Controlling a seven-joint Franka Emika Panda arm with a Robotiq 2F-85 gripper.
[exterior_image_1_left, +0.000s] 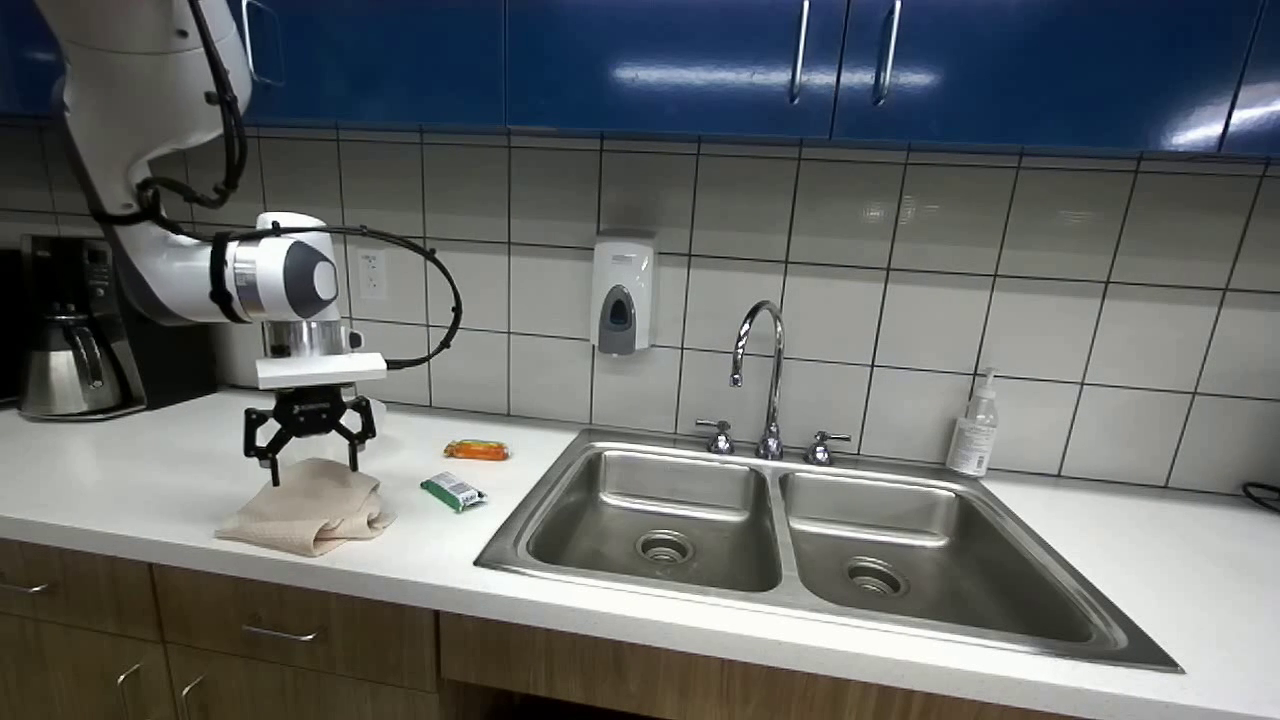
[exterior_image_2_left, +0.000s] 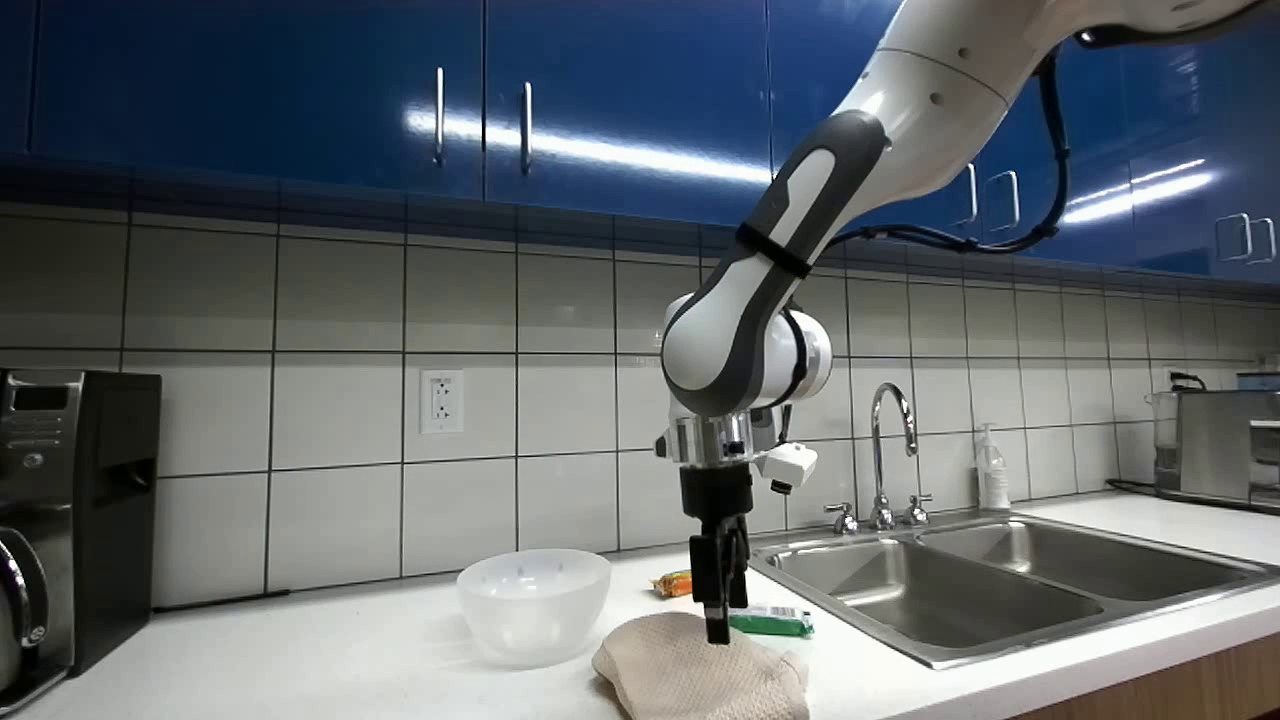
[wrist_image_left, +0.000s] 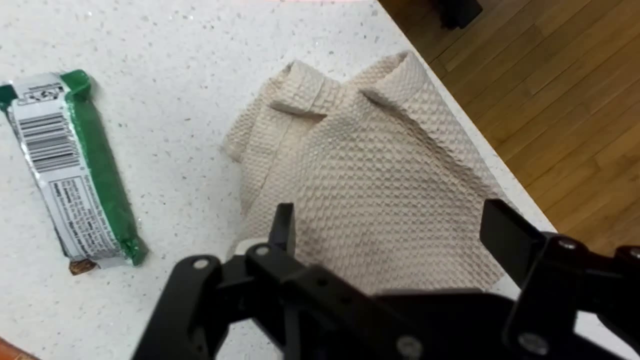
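Note:
A beige waffle-weave cloth (exterior_image_1_left: 310, 510) lies crumpled and partly folded on the counter near its front edge. My gripper (exterior_image_1_left: 314, 470) stands open above it, fingers pointing down. In the wrist view the cloth (wrist_image_left: 384, 180) spreads below and between the two parted fingers, with nothing gripped. From the second exterior view the gripper (exterior_image_2_left: 717, 636) appears edge-on, its tips overlapping the cloth (exterior_image_2_left: 696, 678); whether they touch it I cannot tell. A green-and-white wrapped bar (wrist_image_left: 72, 171) rests to one side of the cloth. An orange packet (exterior_image_1_left: 476, 450) is farther back.
A translucent white bowl (exterior_image_2_left: 534, 606) stands behind the cloth, mostly hidden by my gripper in the first exterior view. The double sink (exterior_image_1_left: 780, 546) lies to the right. A coffee maker (exterior_image_1_left: 84, 336) occupies the far left. Bare counter (exterior_image_2_left: 348, 660) shows left of the bowl.

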